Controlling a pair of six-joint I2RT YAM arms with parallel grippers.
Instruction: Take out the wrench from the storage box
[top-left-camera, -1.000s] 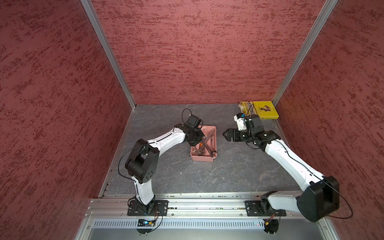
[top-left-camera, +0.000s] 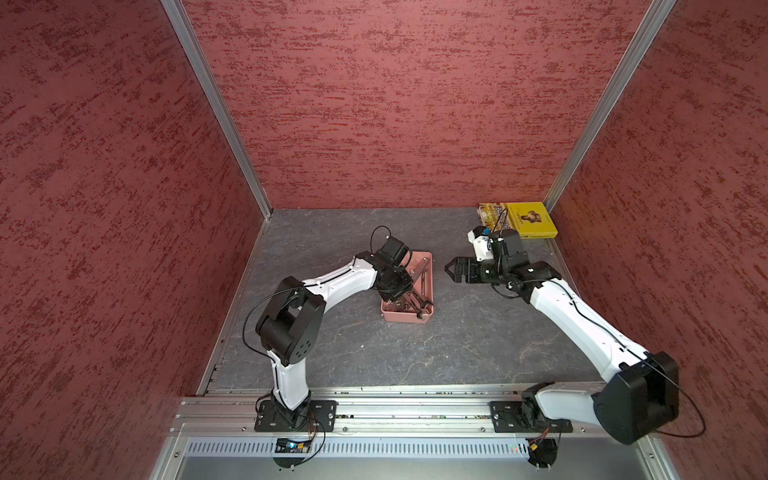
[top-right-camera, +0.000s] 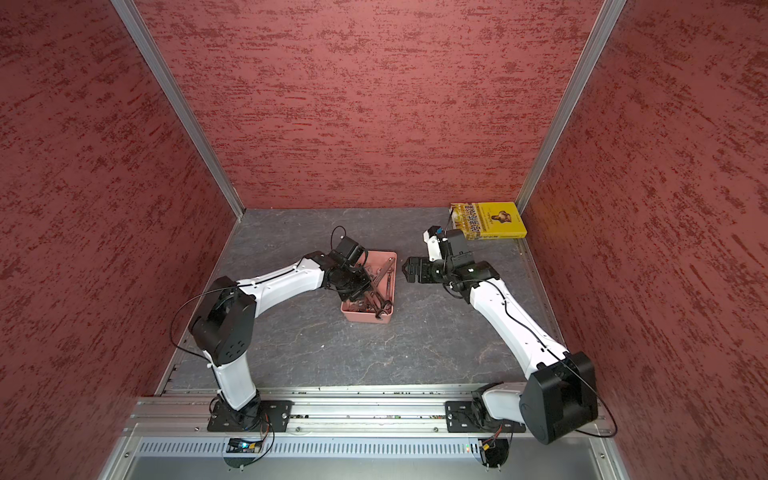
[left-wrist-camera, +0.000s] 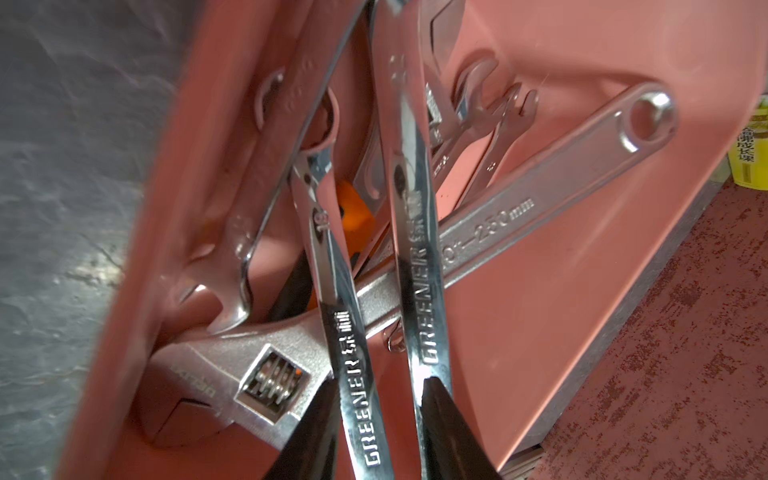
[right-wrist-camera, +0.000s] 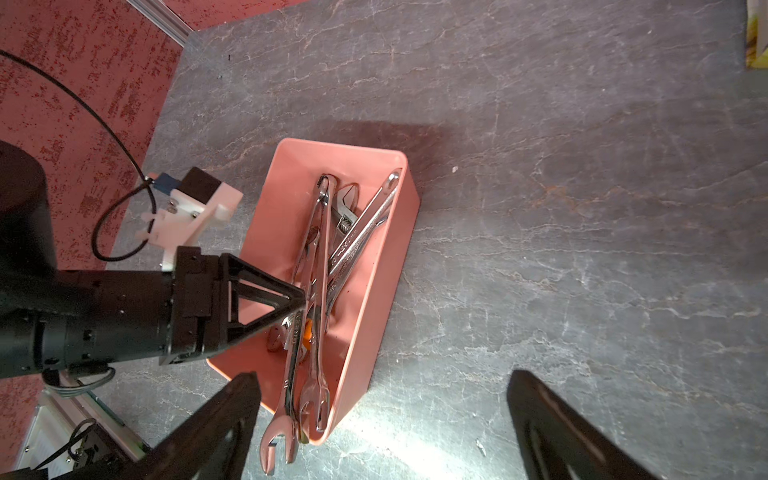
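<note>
A pink storage box (top-left-camera: 407, 317) holds several silver wrenches, combination and adjustable ones. My left gripper is down at the box, its fingers open over two long spanners; in its wrist view the adjustable wrench (left-wrist-camera: 488, 240) lies diagonally beneath these. In the right wrist view, one open-ended wrench (right-wrist-camera: 280, 428) sticks out over the box's near edge. My right gripper hangs open to the right of the box, with nothing between its fingers.
A yellow book or box (top-left-camera: 528, 224) lies at the back right corner. Grey tabletop (top-right-camera: 432, 344) is clear around the storage box. Red walls close the workspace at the back and sides.
My left arm has moved slightly right and down, bringing its gripper deeper over the box. The right arm has stayed still.
</note>
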